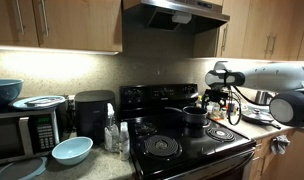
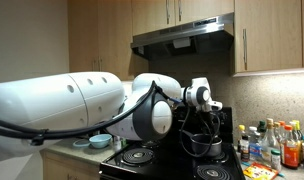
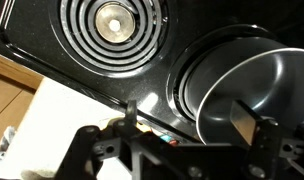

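A dark pot (image 1: 195,117) stands on the black stove, on a right-hand burner. In exterior view 2 the same pot (image 2: 206,148) sits under and beyond the arm, and its open, empty-looking inside (image 3: 277,85) fills the right of the wrist view. My gripper is open, its fingers wide apart, with nothing held between them. One finger (image 3: 54,104) lies over the counter and stove edge at left; the other shows against the pot's inside. From outside, the gripper (image 2: 205,101) hangs above the pot's level, pointing down; its height over the rim is hard to judge.
Bare coil burners (image 1: 162,146) lie left of and in front of the pot. Bottles (image 2: 275,145) crowd the counter right of the stove in exterior view 2. A light blue bowl (image 1: 72,151) and microwave (image 1: 22,136) stand at left. The range hood (image 1: 176,17) hangs overhead.
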